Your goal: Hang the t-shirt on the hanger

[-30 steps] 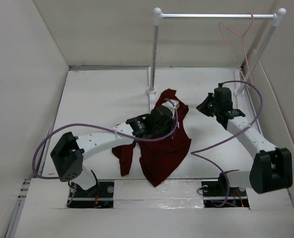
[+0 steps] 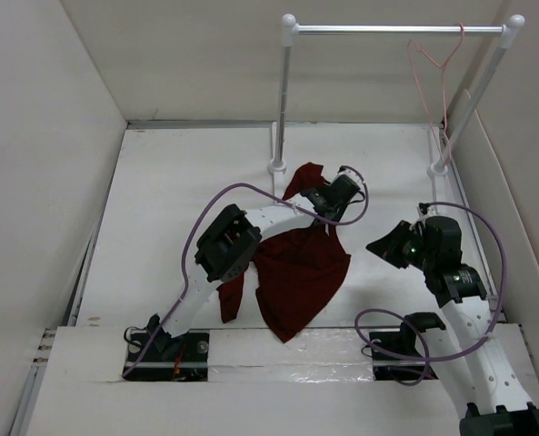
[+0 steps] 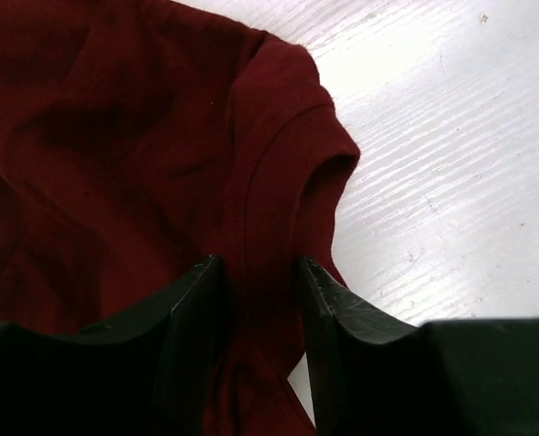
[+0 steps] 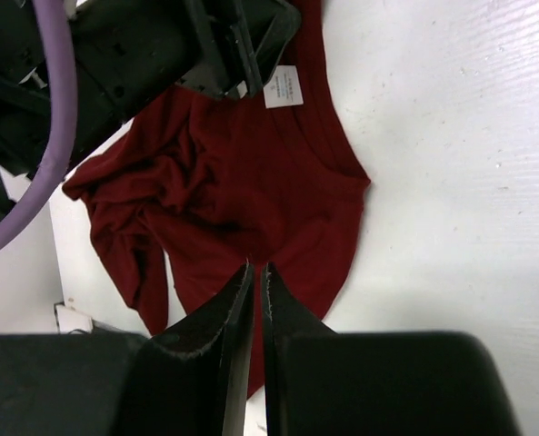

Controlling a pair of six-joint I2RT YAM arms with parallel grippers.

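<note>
The dark red t-shirt (image 2: 301, 277) lies crumpled on the white table, its small label (image 4: 283, 86) showing in the right wrist view. My left gripper (image 2: 342, 202) is low over the shirt's upper right; in its wrist view a folded edge (image 3: 278, 163) runs between and under the fingertips, which stand slightly apart. I cannot tell if it grips the cloth. My right gripper (image 2: 376, 245) hangs over bare table right of the shirt, fingertips close together, nothing seen held. A pink wire hanger (image 2: 444, 82) hangs on the rail.
The metal rack (image 2: 378, 29) spans the back right, its posts standing on the table. Bare table (image 2: 169, 182) lies at the back left. Side walls bound both sides, and purple cables loop over both arms.
My left gripper has moved right and up along the shirt to its upper right. The right arm has moved toward the front. The shirt looks almost unchanged.
</note>
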